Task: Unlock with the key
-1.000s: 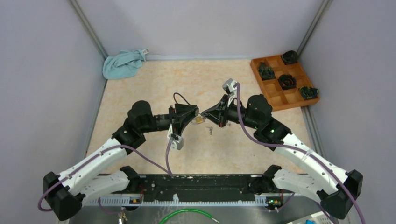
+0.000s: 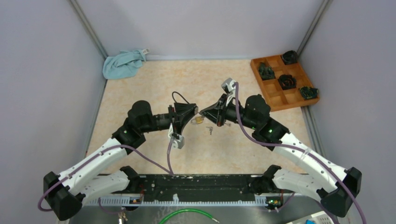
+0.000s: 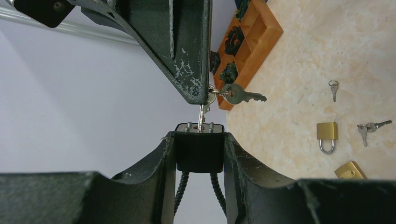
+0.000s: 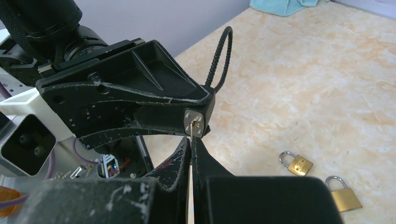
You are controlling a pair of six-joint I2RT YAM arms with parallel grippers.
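A black lock (image 3: 199,151) with a braided cable shackle is held between the fingers of my left gripper (image 2: 194,110), its metal keyhole face (image 4: 194,122) turned towards the right gripper. My right gripper is shut on a thin key (image 3: 201,117), whose blade points at that face. The tip reaches the face at the keyhole; in the right wrist view it appears slightly left of the hole's centre. How far it is in, if at all, I cannot tell. Another key (image 3: 239,94) dangles on a ring beside the right fingertips.
On the table below lie two brass padlocks (image 4: 300,164) and loose keys (image 3: 334,89). A wooden compartment tray (image 2: 278,99) stands at the back right, and a blue cloth (image 2: 122,66) at the back left. Both grippers meet above mid-table, almost touching.
My right gripper has shifted slightly left towards the lock, narrowing the small gap. The left arm looks still.
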